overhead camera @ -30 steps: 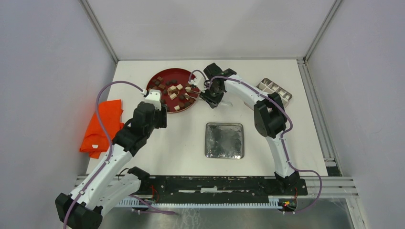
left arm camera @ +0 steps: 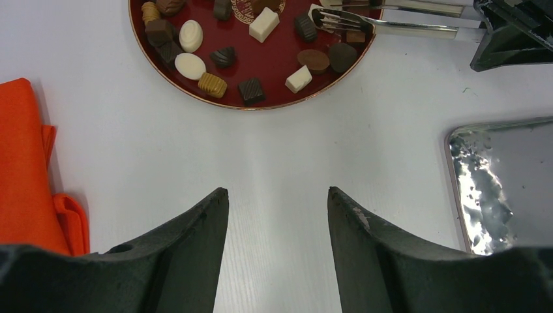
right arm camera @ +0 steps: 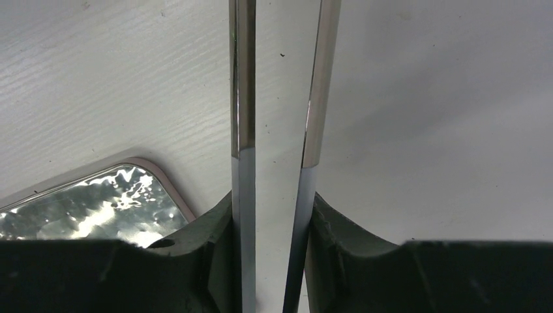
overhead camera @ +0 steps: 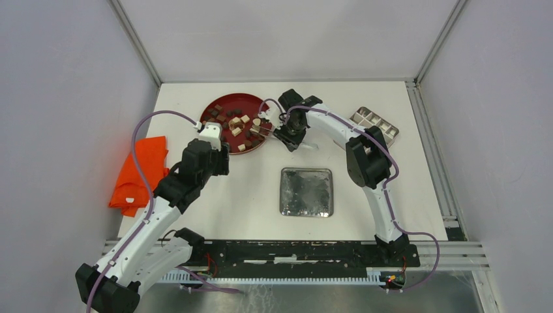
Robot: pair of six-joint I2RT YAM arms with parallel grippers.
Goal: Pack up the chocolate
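Observation:
Assorted chocolates fill a round red plate at the back. My right gripper is shut on metal tongs, whose tips reach over the plate's right side, by a pale piece and brown pieces in the left wrist view; whether they grip one is unclear. The right wrist view shows the tongs' shafts, the white table and a corner of the metal tray. My left gripper hangs over the table left of centre, part open and empty. A compartment box lies at the back right, partly hidden by the right arm.
A metal tray lies at front centre. Folded orange cloth lies at the left edge. The white table between cloth and tray is clear.
The right gripper and tongs have shifted very slightly downward in the top view over the last second. The left arm looks unchanged.

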